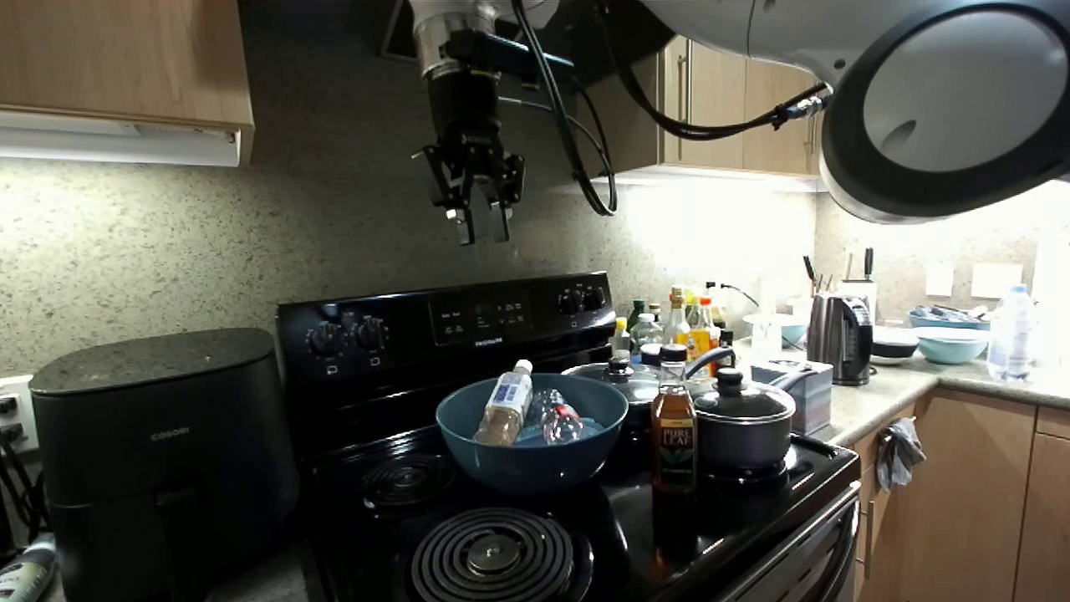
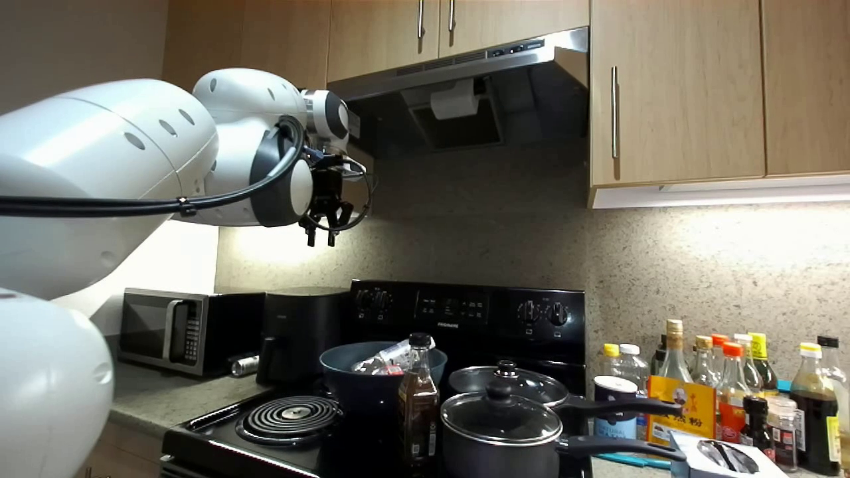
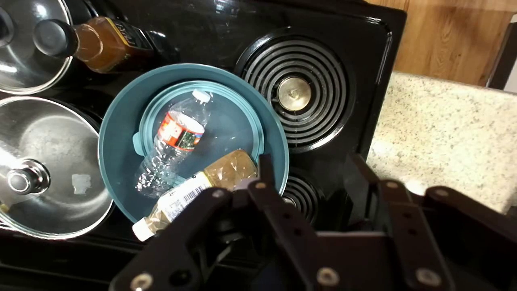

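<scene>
Inside the large blue bowl (image 1: pixel 532 466) on the stove lie two bottles. One is a clear bottle of brown liquid with a white label (image 3: pixel 189 194), tilted with its white cap over the rim. Beside it lies a clear plastic bottle with a red label (image 3: pixel 179 131). My gripper (image 1: pixel 483 232) hangs well above the stove, behind and to the left of the bowl's middle in exterior view 1. Its fingers stand apart with nothing between them; in the wrist view the gripper is past the bowl's edge.
A Pure Leaf tea bottle (image 1: pixel 675 431) stands upright beside the bowl. Two lidded pots (image 1: pixel 744 426) occupy the right burners, their handles sticking out. The black air fryer (image 1: pixel 165 451) is at the left. The front left burner (image 1: pixel 493 553) is bare.
</scene>
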